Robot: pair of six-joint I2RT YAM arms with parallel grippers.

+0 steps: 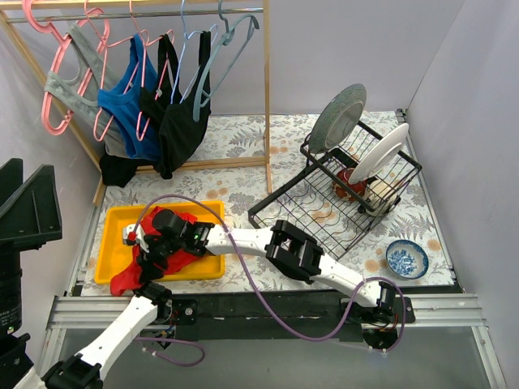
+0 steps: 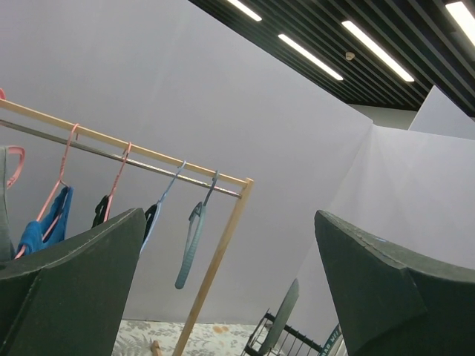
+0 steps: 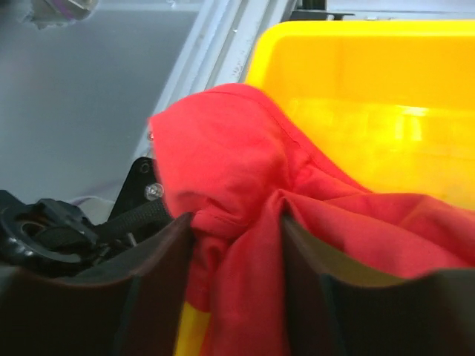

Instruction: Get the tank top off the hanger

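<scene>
A red tank top point(image 1: 122, 279) lies crumpled in the yellow tray point(image 1: 207, 267), spilling over its front left corner; no hanger shows in it. My right gripper point(image 1: 150, 258) is down on it, red cloth point(image 3: 223, 170) filling the space between its blurred fingers. My left gripper is raised at the far left, open and empty, facing the wooden rack point(image 2: 223, 252).
Blue, black and grey tops on hangers point(image 1: 130, 97) hang from the rack at the back left. A dish rack point(image 1: 284, 198) with plates stands right of the tray, a patterned bowl point(image 1: 407, 259) at front right.
</scene>
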